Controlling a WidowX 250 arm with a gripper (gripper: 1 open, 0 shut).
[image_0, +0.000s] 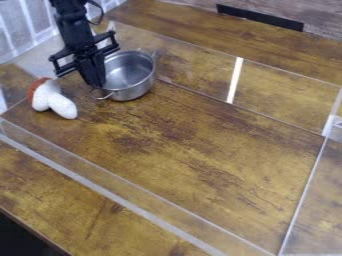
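Note:
My black gripper (94, 78) reaches in from the top left, its tip at the left rim of a steel pot (128, 76); it appears shut, and I see nothing held in it, though the fingertips are small in this view. A white plush-like object with a red part (56, 104) lies on the wooden table (187, 150), below and left of the pot.
Clear plastic edging runs along the table's sides. The middle and right of the wooden surface are bare. A dark slot (261, 18) shows at the back.

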